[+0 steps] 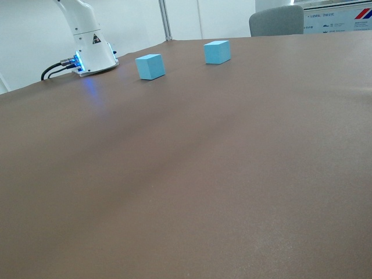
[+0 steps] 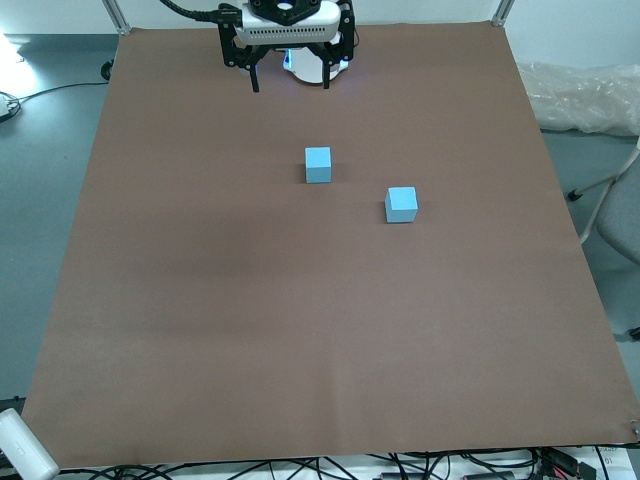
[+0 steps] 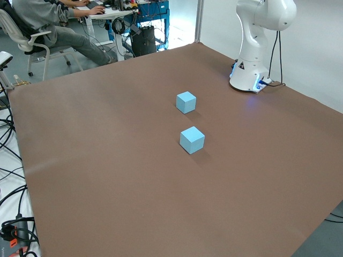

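Observation:
Two light blue cubes stand apart on the brown table (image 2: 320, 320). In the left view, one cube (image 2: 318, 165) is near the middle and the other (image 2: 401, 205) is to its right, slightly nearer the camera. The top view shows both cubes (image 1: 150, 67) (image 1: 217, 52), as does the right view (image 3: 186, 102) (image 3: 192, 140). The gripper (image 2: 290, 81) is at the table's far end in the left view, above and behind the cubes, with its two black fingers apart and nothing seen between them. In the other views only the white arm (image 3: 247, 64) shows.
The table is otherwise clear. A grey chair (image 1: 276, 22) and plastic wrap (image 2: 585, 95) are beyond its edges. A seated person (image 3: 75, 37) works at a desk behind it in the right view. Cables (image 3: 13, 198) lie along one edge.

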